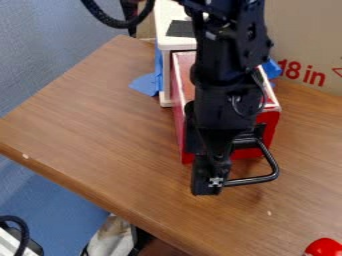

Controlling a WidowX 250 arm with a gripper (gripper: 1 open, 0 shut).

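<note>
My black arm hangs down from the top centre, its gripper (214,172) low over the wooden table, in front of a red box (267,115). A black bar handle beside the gripper sticks out to the right. The fingers are seen from above and behind, so I cannot tell whether they are open or shut, or on what. The arm hides much of the red box.
Behind stand a white object (174,15), a blue cloth (144,84) and a cardboard box (307,40). A red round object (323,248) is at the front right. The table's left half (87,125) is clear.
</note>
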